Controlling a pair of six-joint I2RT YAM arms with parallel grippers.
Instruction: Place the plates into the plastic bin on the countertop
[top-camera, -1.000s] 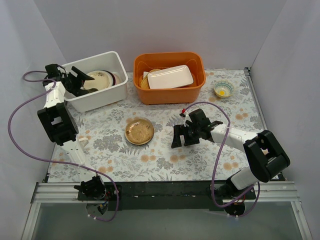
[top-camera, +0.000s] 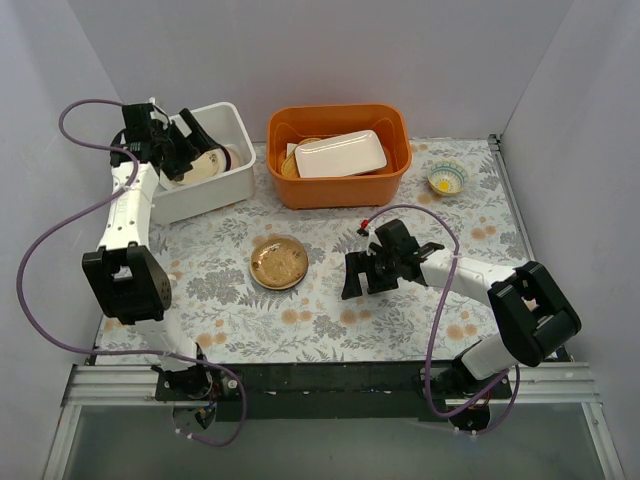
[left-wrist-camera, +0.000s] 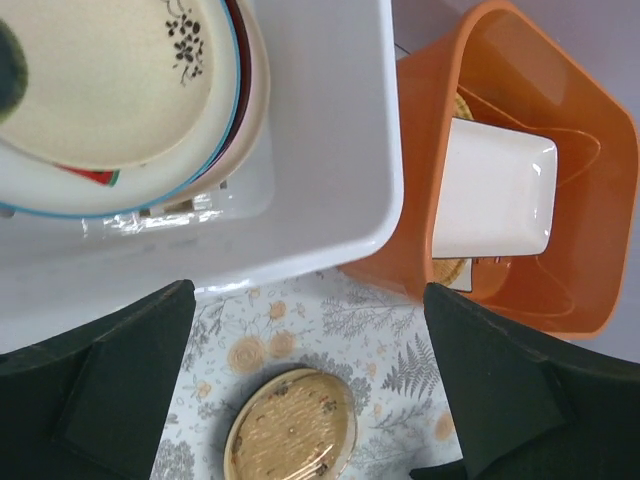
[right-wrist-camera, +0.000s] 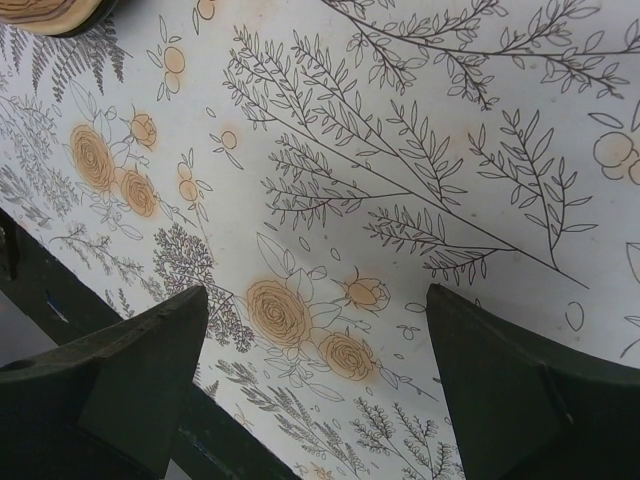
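Note:
A white plastic bin (top-camera: 207, 198) stands at the back left; a stack of plates (left-wrist-camera: 130, 100) lies in it, a cream plate with a dark floral print on top. Over this bin my left gripper (top-camera: 200, 145) is open, nothing between its fingers. A brown plate (top-camera: 279, 263) rests on the countertop in front of the bins, and part of it (left-wrist-camera: 292, 430) shows in the left wrist view. Low over the countertop, to the right of that plate, my right gripper (top-camera: 352, 277) stands open and empty; its fingers (right-wrist-camera: 130, 380) frame bare countertop.
An orange bin (top-camera: 338, 195) to the right of the white one holds a white rectangular tray (top-camera: 341, 154) and round yellowish pieces. A small patterned bowl (top-camera: 447, 178) sits at the back right. The front middle of the countertop is clear. Purple cables (top-camera: 440, 300) loop over both arms.
My left gripper has moved to the right over the white bin, from lower at its left end, and a dark green thing by its fingers is hidden from above now. The right arm is nearly still.

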